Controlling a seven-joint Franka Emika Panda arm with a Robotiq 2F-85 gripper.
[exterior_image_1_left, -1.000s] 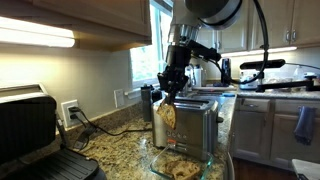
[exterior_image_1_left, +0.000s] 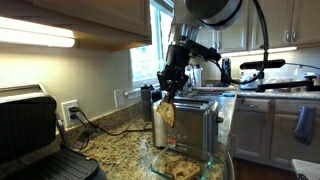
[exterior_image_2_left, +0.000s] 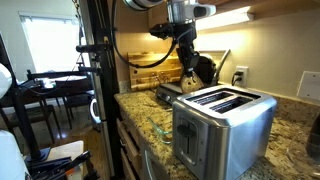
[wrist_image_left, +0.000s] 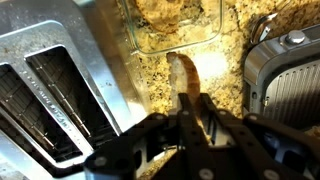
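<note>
A slice of bread (exterior_image_1_left: 167, 110) hangs from my gripper (exterior_image_1_left: 169, 92), which is shut on its upper edge. Seen from above in the wrist view, the bread (wrist_image_left: 184, 76) shows edge-on, just past the fingertips of the gripper. The silver toaster (exterior_image_1_left: 197, 124) stands right behind the slice, its two slots (wrist_image_left: 60, 88) looking empty from above. In exterior view 2 the toaster (exterior_image_2_left: 222, 130) is in front, and the bread (exterior_image_2_left: 190, 84) shows only partly beyond it, below the gripper (exterior_image_2_left: 188, 70). A clear glass dish (exterior_image_1_left: 181, 163) on the counter holds bread.
A black appliance with a ribbed surface (exterior_image_1_left: 28, 122) stands at the left, and its silver edge shows in the wrist view. A power cord (exterior_image_1_left: 100, 130) runs to the wall outlet (exterior_image_1_left: 70, 112). Bare granite counter (exterior_image_1_left: 120, 150) lies between appliance and toaster.
</note>
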